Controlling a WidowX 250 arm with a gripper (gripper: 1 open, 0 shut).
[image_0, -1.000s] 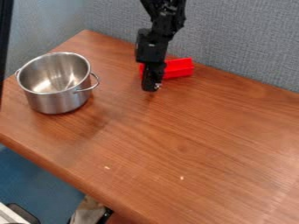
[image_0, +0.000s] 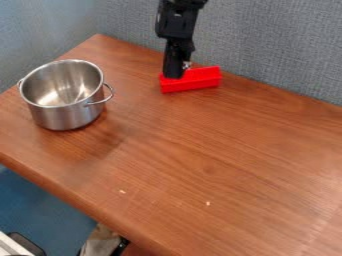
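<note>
A black gripper (image_0: 178, 67) hangs from the top of the camera view, its tip at the left part of a red rectangular block (image_0: 198, 83) near the back of the wooden table. I cannot tell whether the fingers are open, shut or holding the block. A steel pot (image_0: 60, 93) with loop handles stands on the left of the table, well apart from the gripper.
The wooden table (image_0: 214, 180) is clear across the front and right. A grey padded wall (image_0: 281, 55) runs behind it. Blue floor shows beyond the left edge at lower left.
My gripper has moved back and up in the view, from in front of the red block to over its left part.
</note>
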